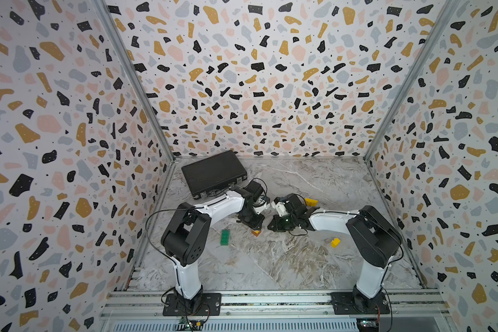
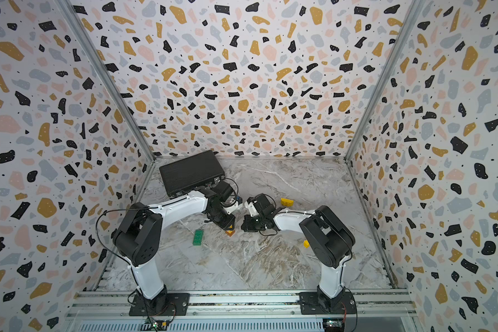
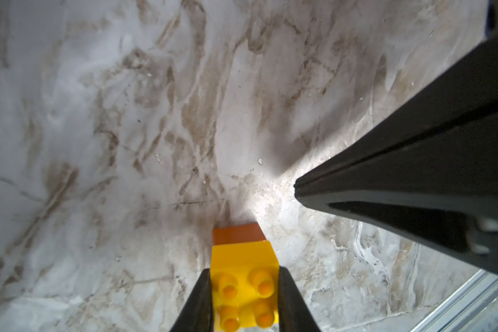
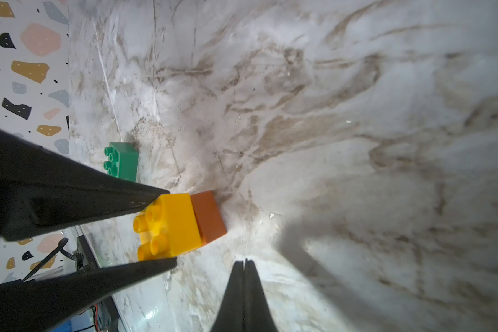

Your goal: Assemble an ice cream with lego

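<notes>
A yellow brick with studs sits over an orange-brown brick near the table's middle. My left gripper is shut on the yellow brick, seen between its fingertips in its wrist view. My right gripper is shut with nothing showing between its fingers, close by to the right of the bricks. A green brick lies left of them. A yellow brick lies at the right front, and another yellow piece behind the right gripper.
A black case lies at the back left. The back right and the front middle of the marble table are clear. The two grippers are close together.
</notes>
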